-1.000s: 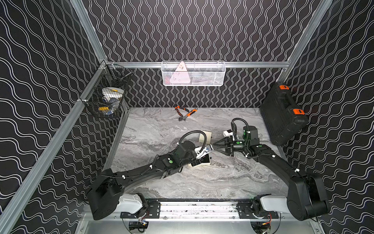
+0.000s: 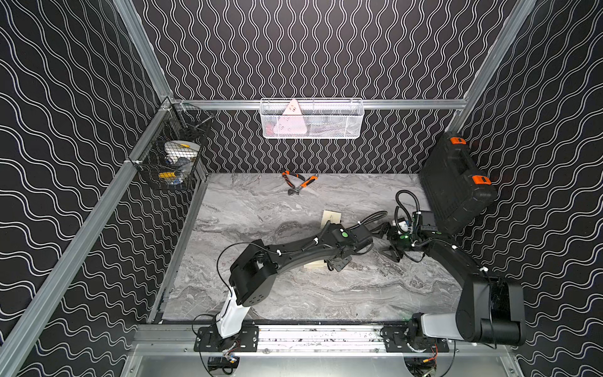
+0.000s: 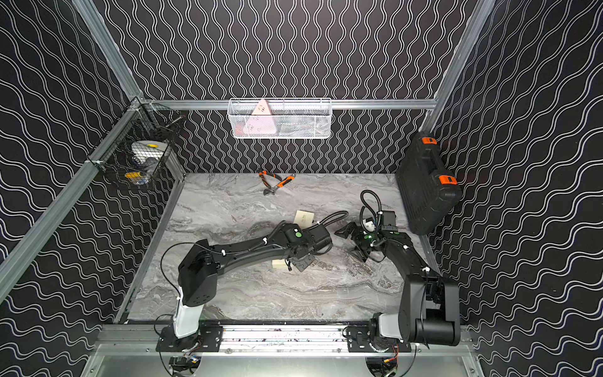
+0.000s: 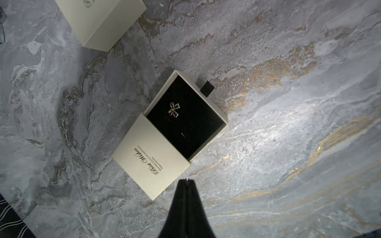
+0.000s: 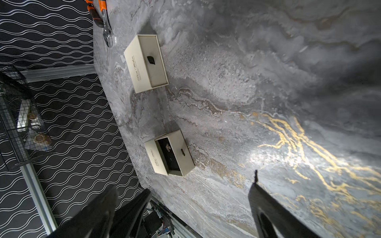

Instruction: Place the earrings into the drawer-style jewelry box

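A cream jewelry box (image 4: pixel 152 152) lies on the marble table with its drawer (image 4: pixel 207 95) pulled partly out. On the drawer's black lining rests a bow-shaped earring (image 4: pixel 173 109); a small glint beside it is too faint to identify. In the left wrist view my left gripper is shut near the box's sleeve corner, nothing visible between its fingers. From the right wrist view, the same box (image 5: pixel 158 156) appears left of centre, away from my right gripper, which stands open and empty. My left arm covers part of the box from above.
A second cream box (image 5: pixel 146 65), shut, with a black pull tab, sits farther back. Orange-handled pliers (image 2: pixel 299 183) lie near the rear edge. A black case (image 2: pixel 458 188) stands at the right wall. Both wrists are close together; the front table area is clear.
My left arm has swung right and its wrist has turned, now covering the open box in the top left view. My right gripper has drawn back to the right and turned.
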